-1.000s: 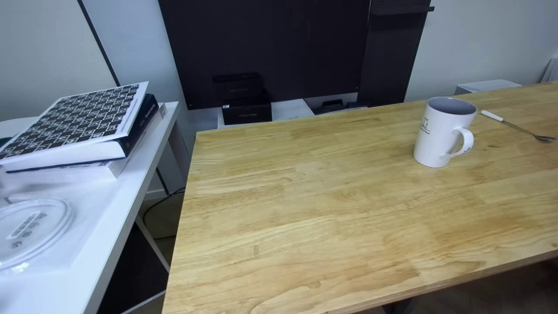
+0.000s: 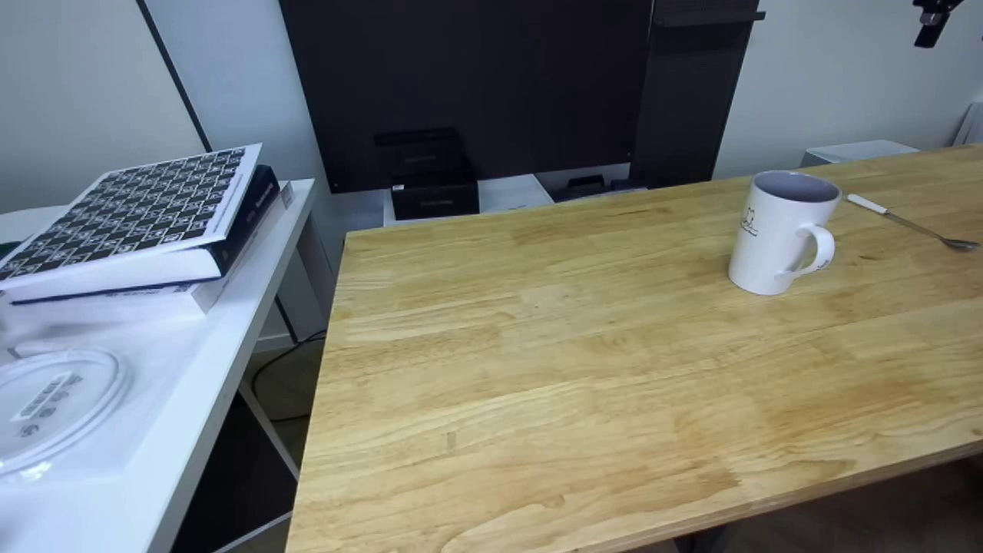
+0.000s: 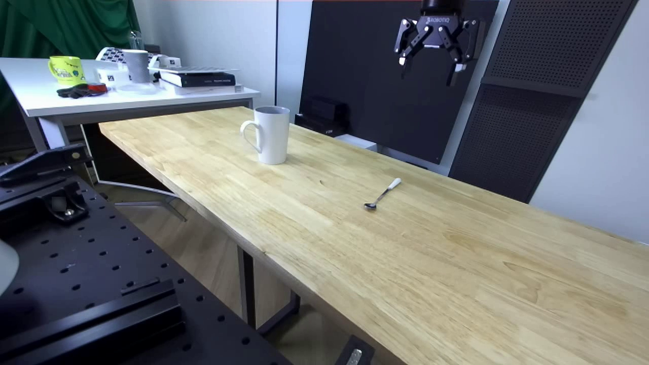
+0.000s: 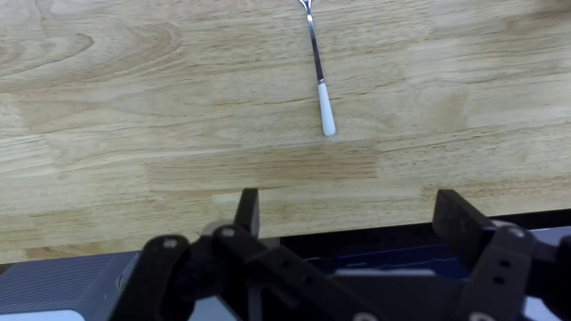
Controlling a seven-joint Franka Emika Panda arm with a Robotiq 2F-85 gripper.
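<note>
On the wooden table (image 3: pixel 474 274) stands an upright white mug (image 2: pixel 772 241) with a grey inside and a handle. A spoon (image 3: pixel 382 194) with a white handle and a metal bowl lies flat, apart from the mug (image 3: pixel 274 137). My gripper (image 3: pixel 432 73) hangs high above the table in exterior view 2, its fingers spread wide with nothing between them. From the wrist, the spoon's white handle (image 4: pixel 326 109) points toward my gripper, and its bowl is cut off by the top edge. The mug is outside the wrist view.
A white side table (image 2: pixel 216 369) holds a stack of books (image 2: pixel 138 216). A yellow-green mug (image 3: pixel 67 70) stands on it too. Behind the wooden table rises a black panel (image 2: pixel 470 83). Much of the wooden surface is bare.
A dark fingertip of my gripper now shows in the top right corner of exterior view 1, where none showed a second ago. The mug and spoon lie as before.
</note>
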